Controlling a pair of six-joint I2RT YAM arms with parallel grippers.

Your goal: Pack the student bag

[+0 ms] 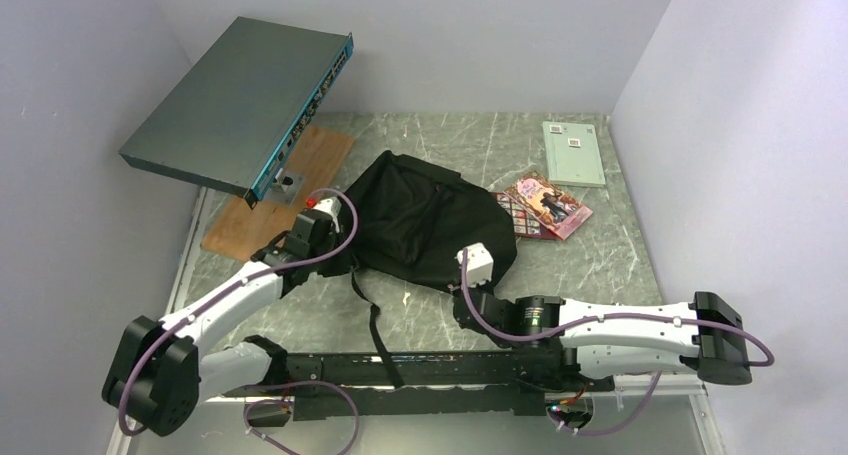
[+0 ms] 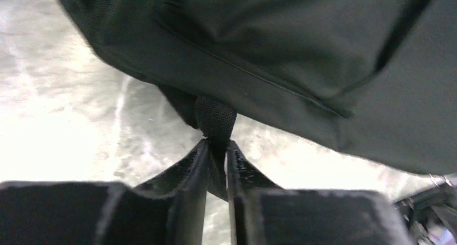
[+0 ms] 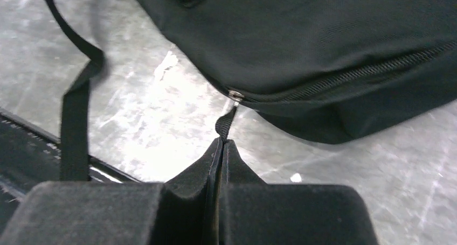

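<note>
A black fabric bag [image 1: 420, 215] lies crumpled mid-table, a long strap [image 3: 75, 121] trailing toward the front edge. My left gripper is at the bag's left side with a black webbing strap [image 2: 215, 118] at its fingertips; whether it grips the strap is unclear. My right gripper is shut on the cord pull [image 3: 226, 121] of a zipper [image 3: 355, 75] along the bag's front edge.
Two books [image 1: 550, 203] lie right of the bag, and a pale green board [image 1: 573, 155] is behind them. A dark metal unit [image 1: 235, 95] overhangs a wooden board [image 1: 230, 230] at left. Walls bound the sides and back.
</note>
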